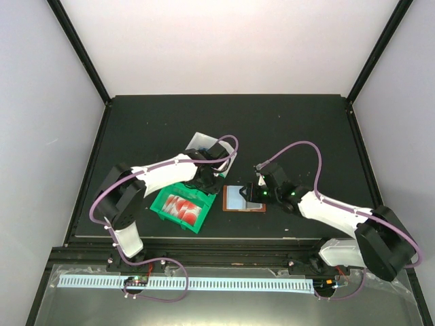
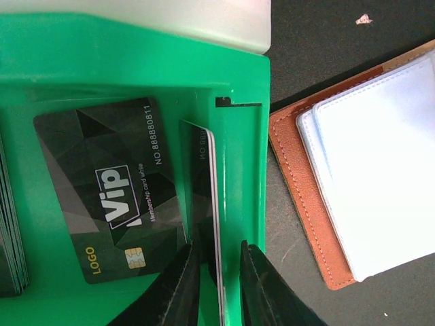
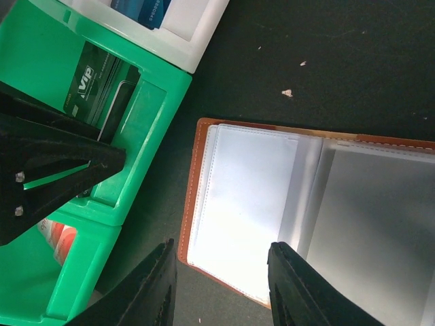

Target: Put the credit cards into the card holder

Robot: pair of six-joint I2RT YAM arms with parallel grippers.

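Observation:
A dark VIP card [image 2: 115,193] lies in the green bin [image 2: 146,37]. Beside it, another dark card [image 2: 202,197] stands on edge near the bin's right wall. My left gripper is open, its fingers on either side of this standing card; a gap shows between the pads and the card. The brown card holder [image 3: 192,183] lies spread on the table right of the bin, with whitish clear sleeves [image 3: 248,190]. Over its near edge, my right gripper is open with nothing between its fingers.
More dark cards [image 2: 10,231] stand stacked at the bin's left. A front compartment holds red-and-white items [image 1: 182,209]. Behind the green bin is a white bin [image 3: 187,24] with blue cards. Black table [image 1: 292,129] is clear at the back and right.

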